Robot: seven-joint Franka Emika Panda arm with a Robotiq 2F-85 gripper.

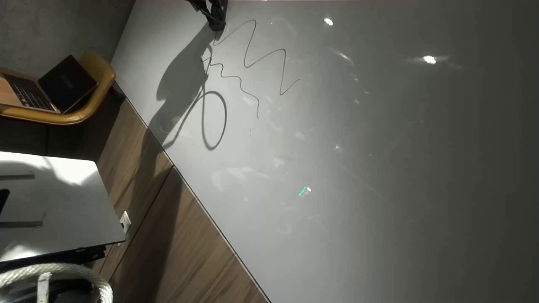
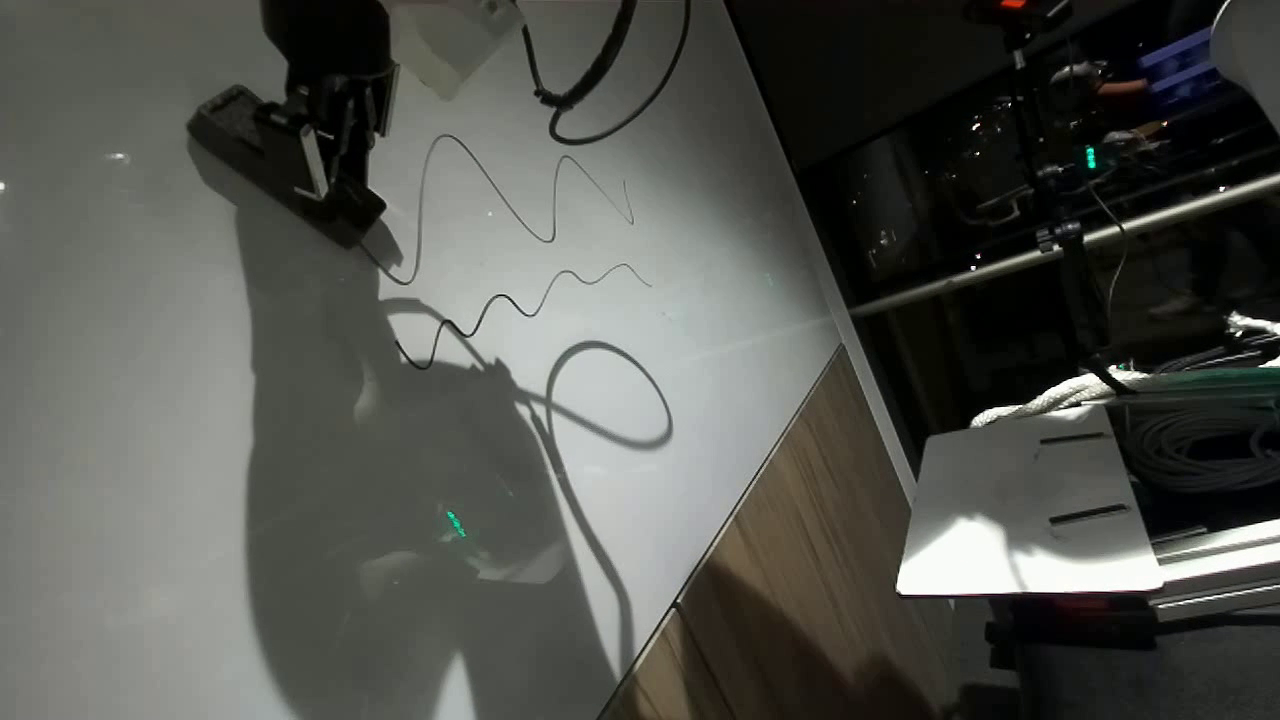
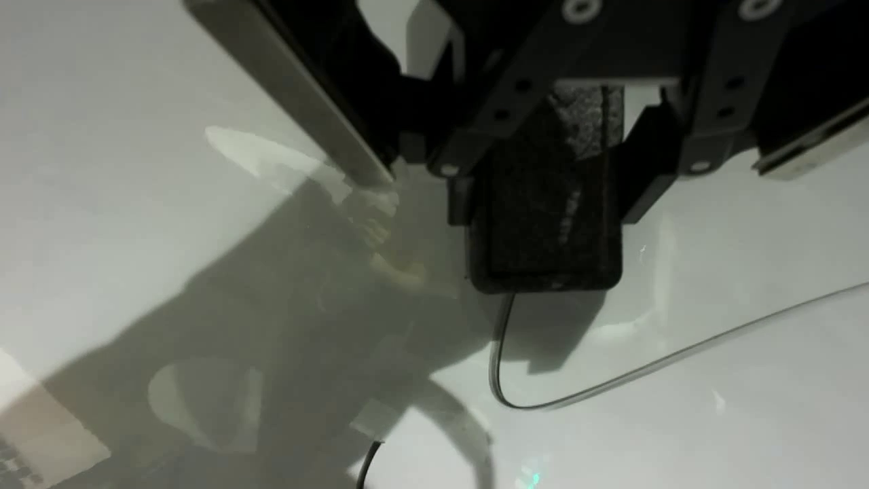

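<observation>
A dark block, which looks like a whiteboard eraser, is held between the fingers of my gripper in the wrist view. In exterior view 2 the gripper and eraser are at upper left, over a glossy white board. Whether the eraser touches the board I cannot tell. A thin dark zigzag line runs from beside the eraser's lower end. Below it lies a second wavy line. Only the gripper's end shows at the top of exterior view 1.
Wood panels border the board. Beyond are a grey plate and a yellow chair with a laptop on it. A cable loops beside the arm. Much of the board is bare; the arm's shadow covers part.
</observation>
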